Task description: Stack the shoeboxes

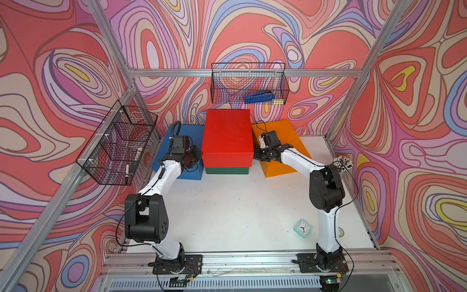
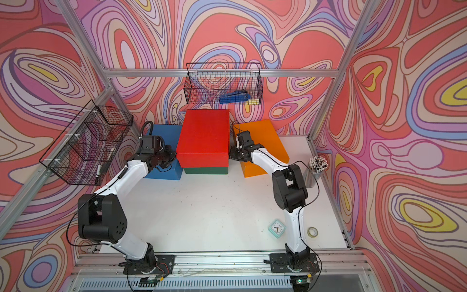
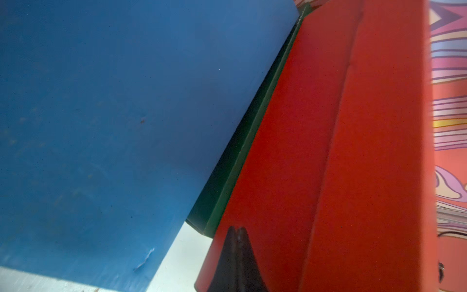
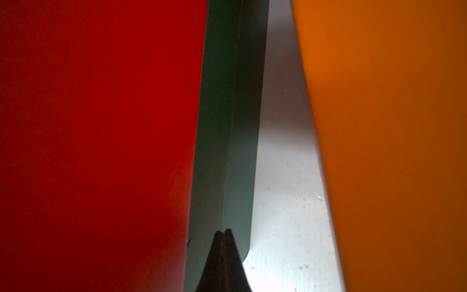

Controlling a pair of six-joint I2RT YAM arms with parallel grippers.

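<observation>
The red shoebox (image 1: 227,133) rests on top of the green shoebox (image 1: 226,170) at the middle back of the table. Only a strip of the green one shows below it. At the red box's left side, my left gripper is shut, its fingertips close against the red wall. My right gripper is also shut, between the stack and the orange shoebox (image 4: 399,146), with nothing seen in its fingers. The blue shoebox (image 3: 121,121) lies left of the stack, partly under my left arm. Whether either gripper touches the red box I cannot tell.
Wire baskets hang on the back rail (image 1: 250,87) and on the left side. A small clock (image 1: 302,228) lies at the front right, with a tape roll (image 2: 312,232) near it. The table's front middle (image 1: 228,209) is clear.
</observation>
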